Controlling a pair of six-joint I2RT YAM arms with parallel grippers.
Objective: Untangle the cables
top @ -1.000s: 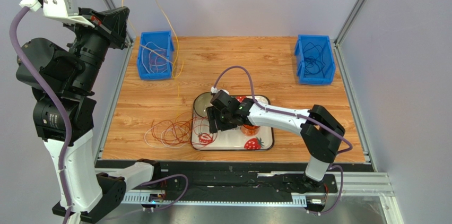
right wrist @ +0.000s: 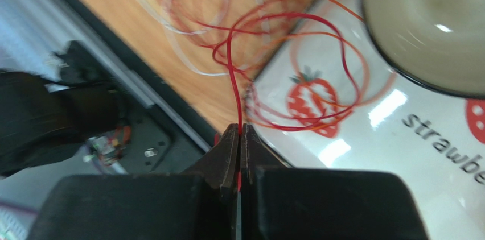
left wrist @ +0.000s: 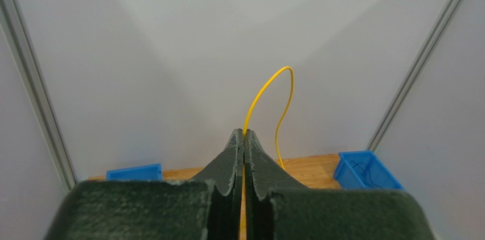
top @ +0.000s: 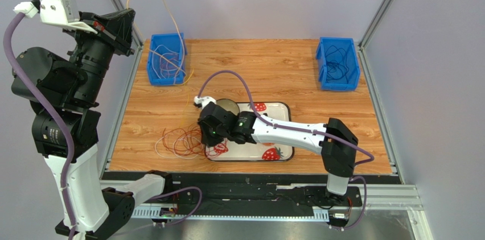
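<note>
High at the left, my left gripper is shut on a yellow cable (left wrist: 263, 89), which loops up and hangs toward the table. Low over the tray's left side, my right gripper is shut on a red cable (right wrist: 232, 81). Tangled red, orange and white cables (top: 176, 143) lie on the table and across the left part of the strawberry tray (top: 250, 152). A round olive dish (right wrist: 424, 18) sits on the tray.
A blue bin (top: 165, 81) at the back left holds pale and purple cables; another blue bin (top: 338, 83) at the back right holds dark cables. The middle back of the table is clear.
My right arm has moved left and toward the front edge, over the tangle. The left arm shifted slightly left earlier; the hanging yellow cable has swayed.
</note>
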